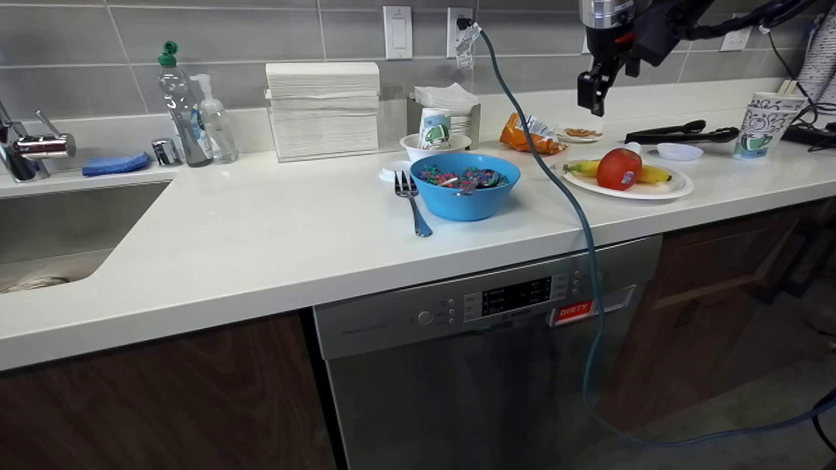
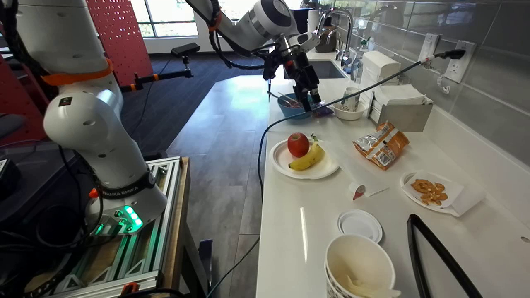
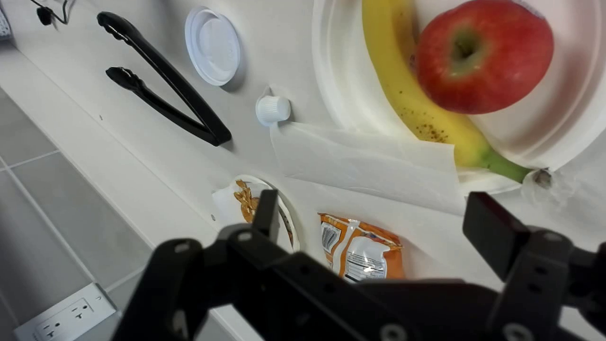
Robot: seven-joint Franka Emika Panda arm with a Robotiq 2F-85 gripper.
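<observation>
High over the counter hangs my gripper, its two dark fingers set wide apart and nothing between them. Below it in the wrist view are an orange snack bag (image 3: pixel 363 250) and a strip of whitish paper (image 3: pixel 369 165). A red apple (image 3: pixel 483 57) and a yellow banana (image 3: pixel 392 74) lie together on a white plate (image 3: pixel 335 68). In the second exterior view that plate is in front of the blue bowl (image 2: pixel 290 110). The first exterior view shows colourful wrapped pieces in the blue bowl, with a fork (image 1: pixel 415 207) beside it on the counter.
Black tongs (image 3: pixel 170 85), a white lid (image 3: pixel 213 46) and a small plate of pretzels (image 2: pixel 432 191) share the counter. A patterned cup (image 1: pixel 768 125) stands at the right. A cable (image 1: pixel 568 192) runs from the wall outlet across the counter. Left of the bowl the counter holds a fork, a stack of paper napkins, and bottles and a sponge by the sink.
</observation>
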